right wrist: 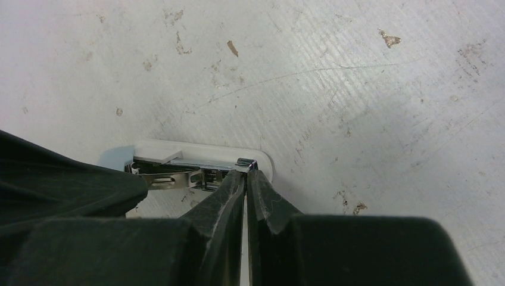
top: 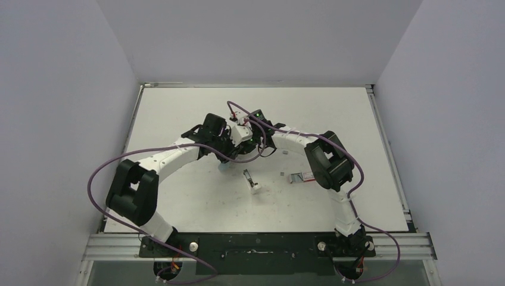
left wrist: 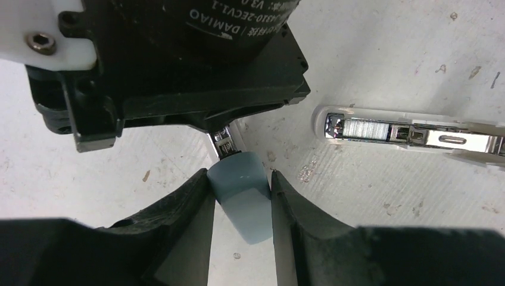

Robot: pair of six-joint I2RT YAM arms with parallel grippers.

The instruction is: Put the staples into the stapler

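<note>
A stapler (right wrist: 196, 149) with white body and blue end lies beneath both grippers, its metal channel exposed. My right gripper is shut on the channel's chrome end piece. In the left wrist view, my left gripper stands part open around the stapler's blue end (left wrist: 241, 185); whether it touches is unclear. The right gripper's housing covers much of that stapler there. A second open stapler (left wrist: 452, 142), holding a staple strip (left wrist: 364, 129), lies to the right, apart from both grippers; in the top view it is nearer the front.
A flat box with red marking (top: 306, 177) lies right of centre, with small grey pieces (top: 282, 174) near it. The table's front and left are clear. Both arms crowd the middle.
</note>
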